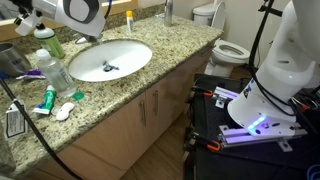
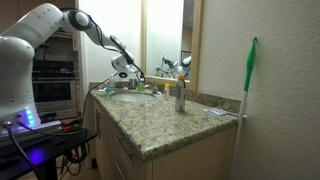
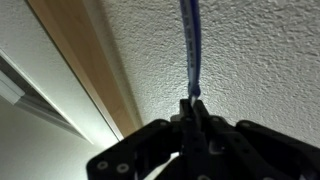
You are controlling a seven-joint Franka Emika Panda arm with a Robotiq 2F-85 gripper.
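In the wrist view, my gripper is shut on a slender blue-and-white stick [image 3: 192,40]. The stick runs up out of the top of the frame, so its far end is hidden and I cannot tell what it is. Behind it is a pale textured wall. The white arm [image 1: 80,9] hangs over the back left of the counter in exterior view 1. In exterior view 2 the arm [image 2: 119,62] reaches over the sink area, too small to show the stick.
A white sink [image 1: 130,54] is set in the granite counter [image 1: 165,62]. Left of it stand a clear bottle [image 1: 57,74], a green tube [image 1: 45,100] and a green soap bottle [image 1: 50,42]. Behind the sink is a faucet [image 1: 92,28]. A silver bottle [image 2: 180,95] stands on the clear right end.
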